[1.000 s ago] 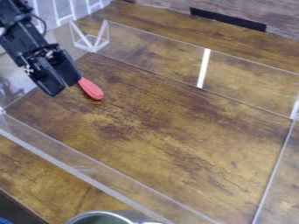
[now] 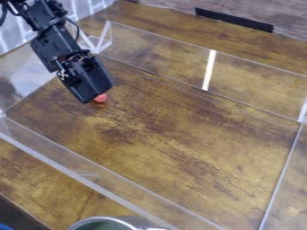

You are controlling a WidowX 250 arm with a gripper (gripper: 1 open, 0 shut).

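My black gripper (image 2: 86, 83) reaches down from the upper left over the wooden floor of a clear-walled pen. A red object (image 2: 100, 98) shows just beside and behind its lower end, mostly hidden by it. I cannot see whether the fingers are open or shut, or whether they touch the red object.
Clear plastic walls (image 2: 252, 85) border the wooden area, whose middle and right are bare. A metal container (image 2: 102, 224) is cut off at the bottom edge. A dark strip (image 2: 234, 22) lies at the back.
Over the last second my gripper has moved right, now covering most of the red object, which was plainly visible before. In the last second it has shifted to the right.
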